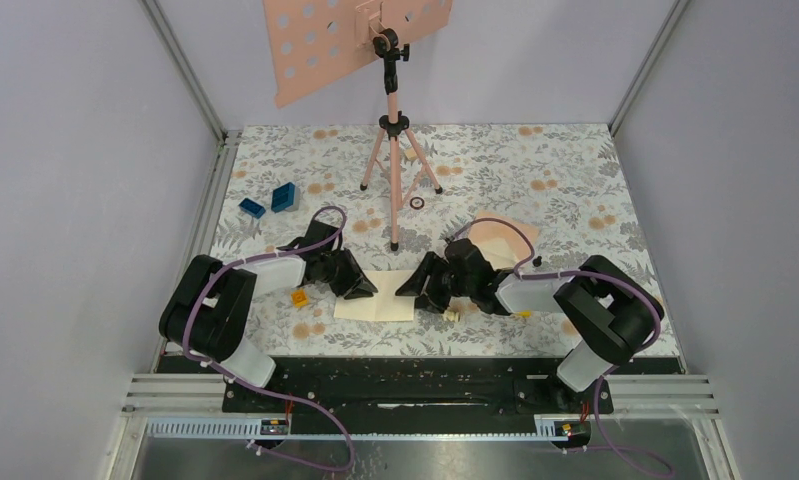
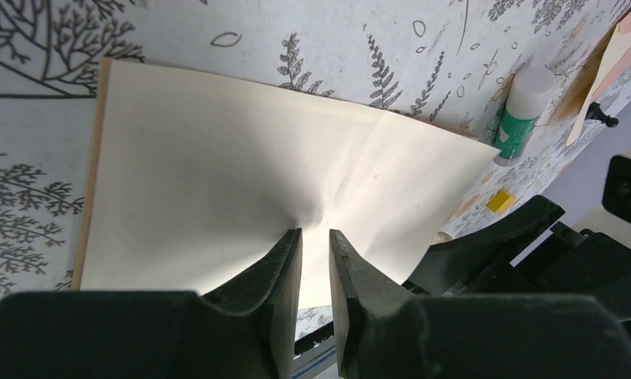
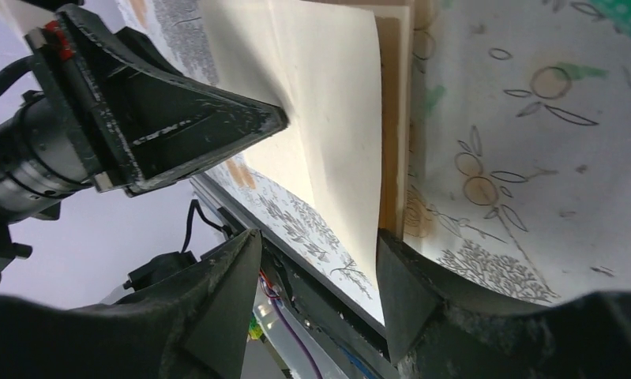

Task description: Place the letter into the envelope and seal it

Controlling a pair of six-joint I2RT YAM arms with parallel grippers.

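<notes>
A cream folded sheet (image 1: 387, 310) lies at the front middle of the table, over a brownish backing whose edge (image 3: 395, 95) shows along one side. My left gripper is shut, its tips down on the sheet; whether paper is pinched between them is hard to tell. My right gripper is part open at the sheet's right end, one finger against the raised paper edge. In the top view the two grippers face each other over the sheet.
A glue stick (image 2: 517, 118) and a yellow block (image 2: 501, 201) lie to the right. Peach paper (image 1: 505, 228) lies behind the right arm. A stand (image 1: 394, 180) is at the back, blue containers (image 1: 285, 197) at the left.
</notes>
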